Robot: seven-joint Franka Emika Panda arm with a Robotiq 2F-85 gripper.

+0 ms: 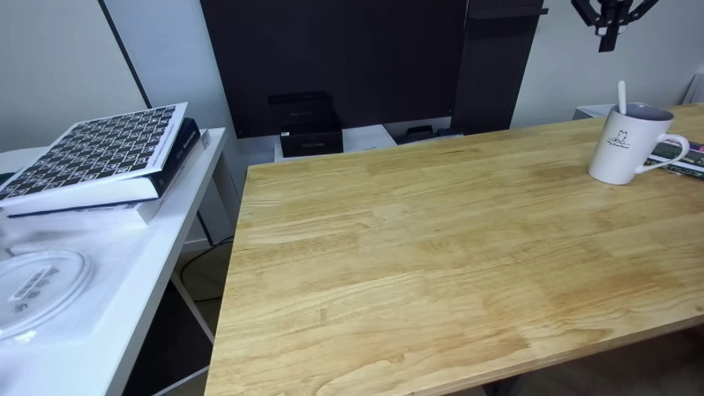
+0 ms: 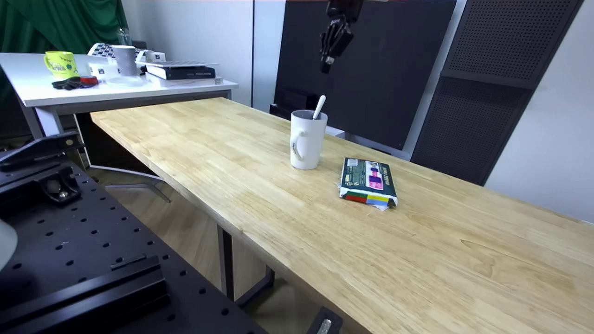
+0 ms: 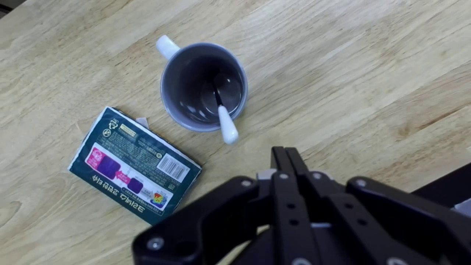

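Observation:
A white mug with a grey inside and a small drawing on its side stands upright on the wooden table. In it leans a spoon with a white handle, its dark lower part inside the mug and its end jutting over the rim. High above the table my gripper is shut, with nothing showing between its fingers. From the wrist, the fingertips appear to the right of and below the mug, apart from the spoon handle. In the second exterior view the gripper hangs well above the mug.
A dark green packet lies flat beside the mug. Much of the wooden table is bare. A white side table holds books, a lime-green mug and other items. Dark panels stand behind the table.

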